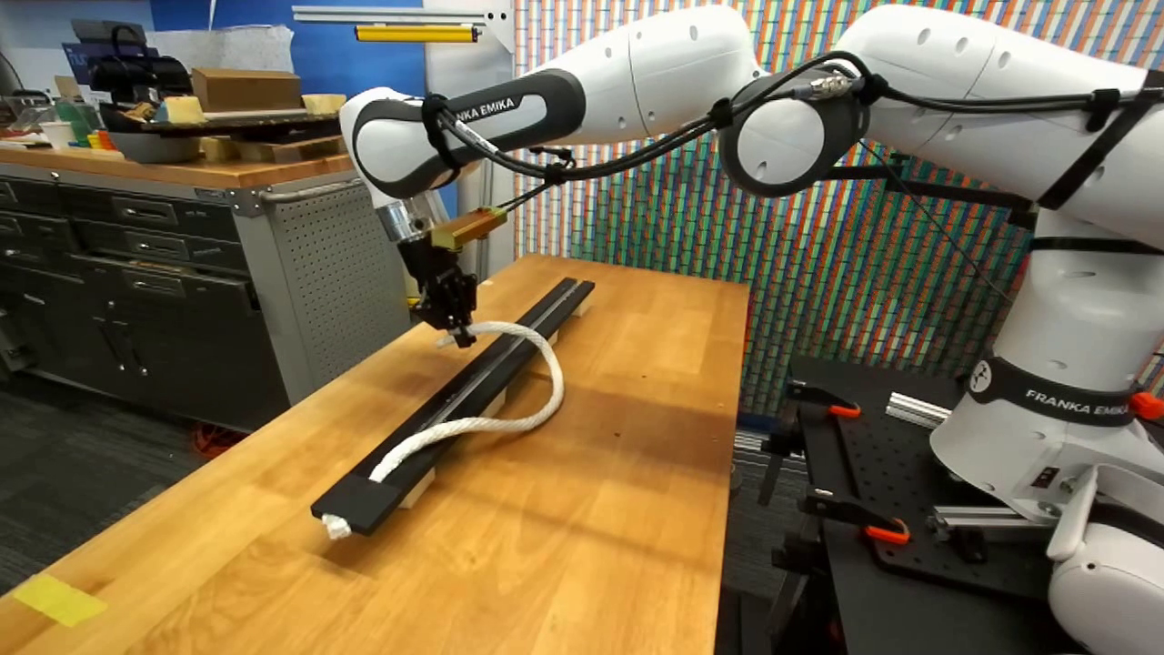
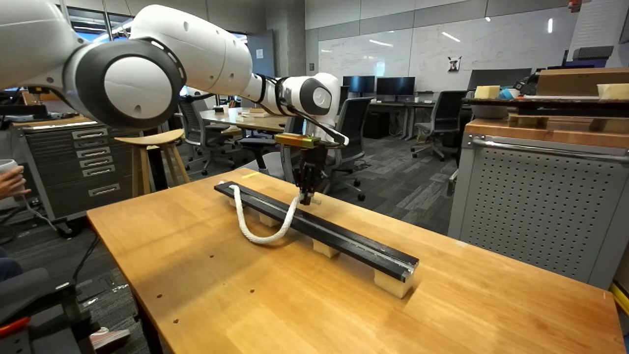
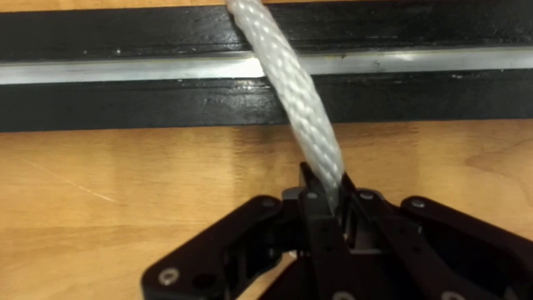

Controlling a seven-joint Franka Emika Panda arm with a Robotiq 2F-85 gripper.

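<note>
A white braided rope loops off the side of a long black rail with a groove down its middle. One end of the rope is held in the rail's near end, with a frayed tip poking out. My gripper is shut on the rope close to its other end, just off the rail's far side; a short tail sticks out past the fingers. In the wrist view the rope slants over the groove and runs down between the fingers. The gripped end is mostly hidden there.
Pale blocks hold the rail above the wooden table. The table is clear on both sides of the rail. A grey cabinet stands beyond the table's edge.
</note>
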